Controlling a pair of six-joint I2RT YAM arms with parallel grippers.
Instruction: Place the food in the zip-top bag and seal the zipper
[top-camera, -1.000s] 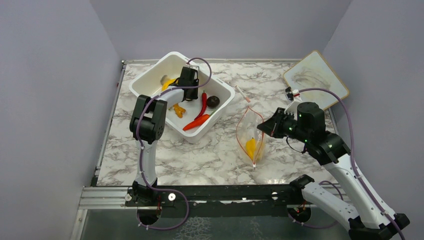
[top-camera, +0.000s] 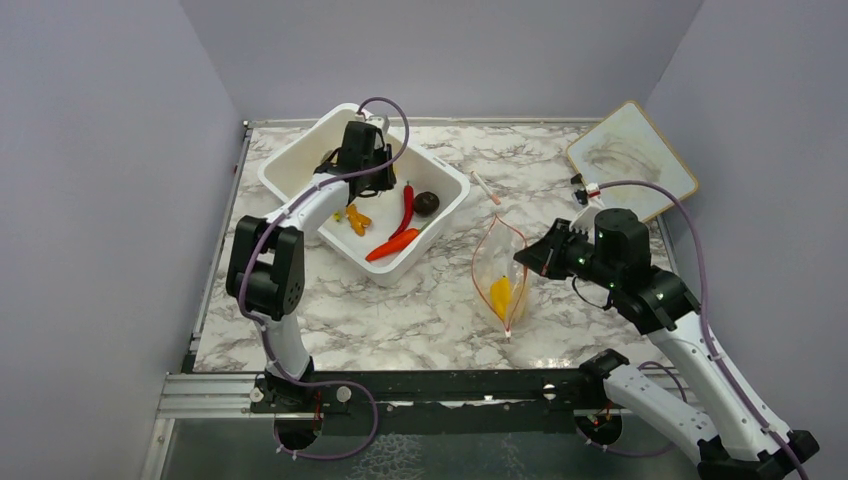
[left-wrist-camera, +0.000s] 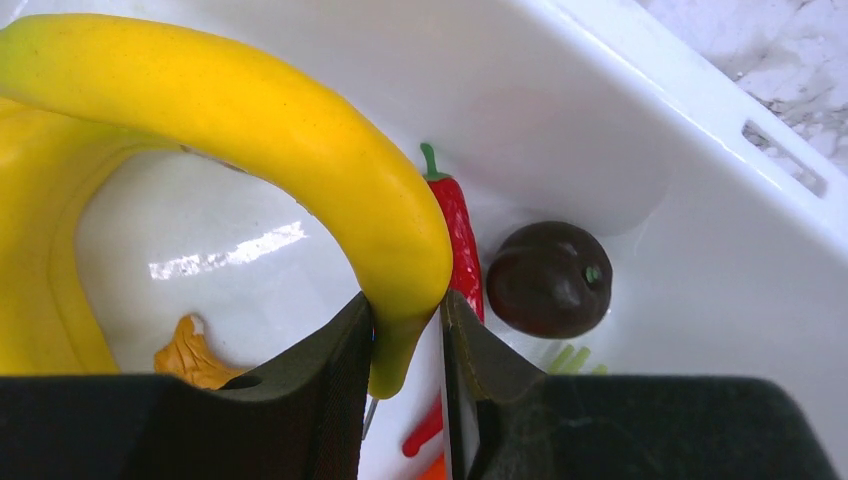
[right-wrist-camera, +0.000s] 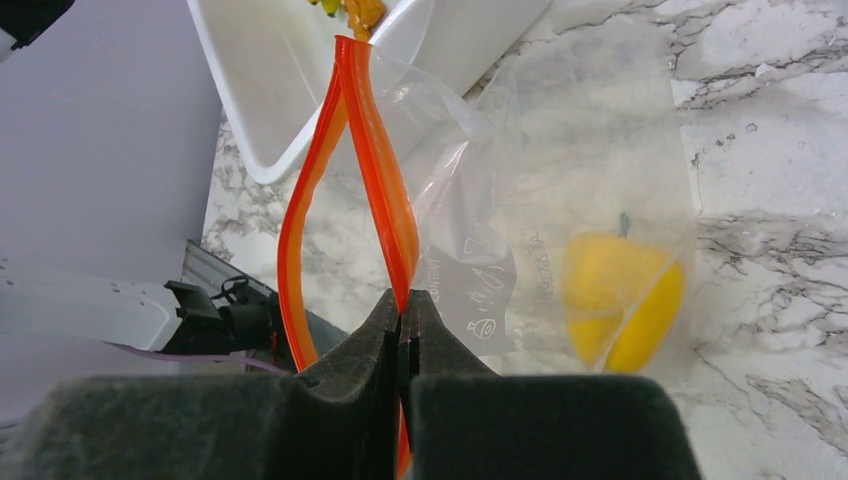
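In the left wrist view, my left gripper is shut on one end of a yellow banana, whose curved body reaches up and to the left. Other bananas lie below it in the white bin. From above, the left gripper hangs over the bin and mostly covers the banana. My right gripper is shut on the orange zipper rim of the clear bag. The bag's mouth gapes, and a yellow pepper lies inside it.
The white bin also holds a red chili, a dark round vegetable, a carrot and a knobbly orange-brown piece. A marker and a whiteboard lie farther back. Marble table between bin and bag is bare.
My left gripper has risen with the banana and shifted slightly left and back. The right gripper stays at the bag's rim.
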